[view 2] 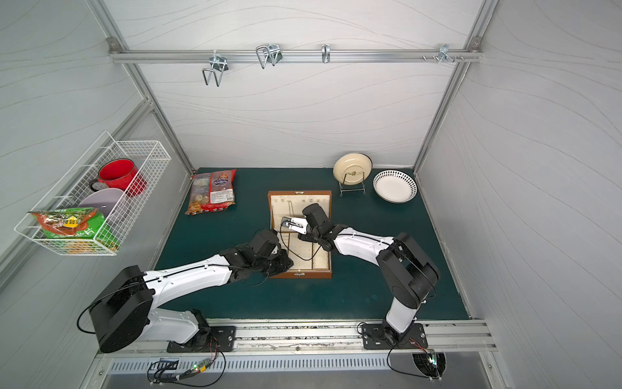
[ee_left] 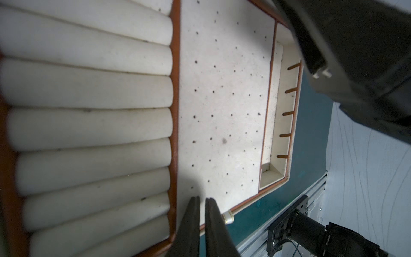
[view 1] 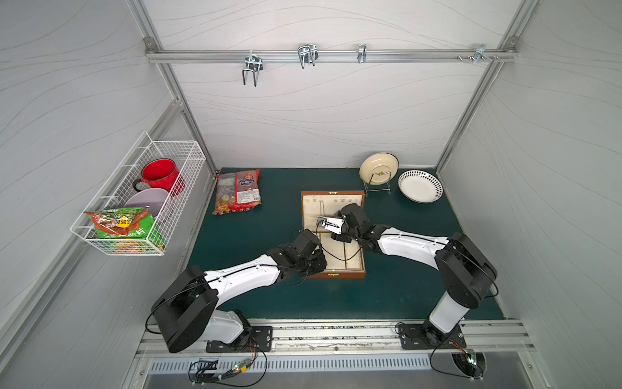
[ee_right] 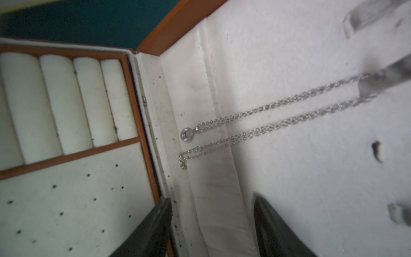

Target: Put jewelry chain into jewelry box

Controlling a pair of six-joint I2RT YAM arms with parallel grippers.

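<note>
A fine silver chain (ee_right: 274, 127) is looped over a small metal hook (ee_right: 387, 77) on the white lid lining in the right wrist view. Its lower ends and a round pendant (ee_right: 187, 134) rest near the hinge strip. The jewelry box (view 1: 313, 275), brown with a pale lining, lies open mid-table. My right gripper is over the lid side, fingers spread and empty, with the chain beyond the fingertips. My left gripper is low at the box's front left; its fingers are nearly together, and whether anything thin sits between them cannot be made out.
A snack bag (view 1: 237, 192) lies at the back left of the table. At the back right are a cream plate on a stand (view 1: 379, 170) and a white bowl (view 1: 420, 186). A wire basket (view 1: 116, 194) hangs on the left wall. Green table around the box is free.
</note>
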